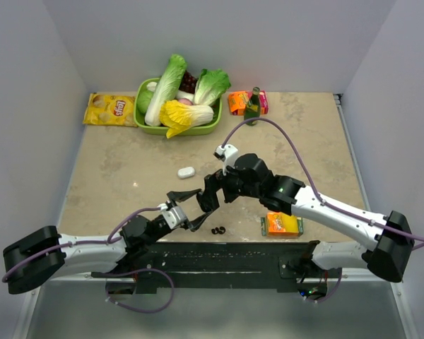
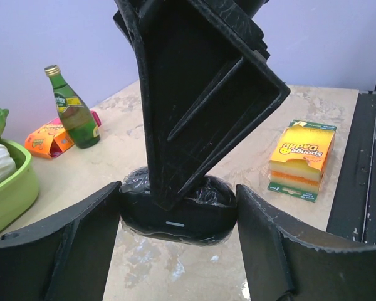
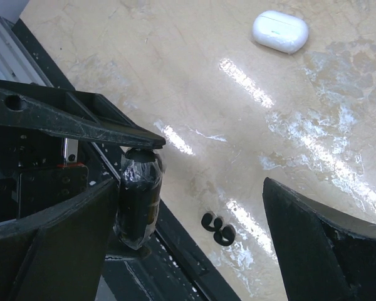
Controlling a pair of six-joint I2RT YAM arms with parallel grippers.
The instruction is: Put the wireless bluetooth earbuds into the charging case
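The black earbud case [image 2: 175, 219], wrapped in crinkled clear plastic, is held up off the table by my left gripper [image 1: 196, 210], which is shut on it. My right gripper [image 1: 213, 189] stands open right at the case; in the left wrist view one of its fingers [image 2: 200, 94] covers the case's upper middle. A white earbud case [image 3: 279, 31] lies on the table behind the grippers. Several small black pieces [image 3: 218, 229] lie near the front edge; whether they are earbuds is hard to tell.
A green bowl of vegetables [image 1: 148, 127], a chips bag [image 1: 107, 109], a green bottle [image 1: 252, 109] and orange packets [image 1: 237, 103] stand at the back. A yellow-orange box [image 1: 281, 224] lies front right. The left and far right of the table are clear.
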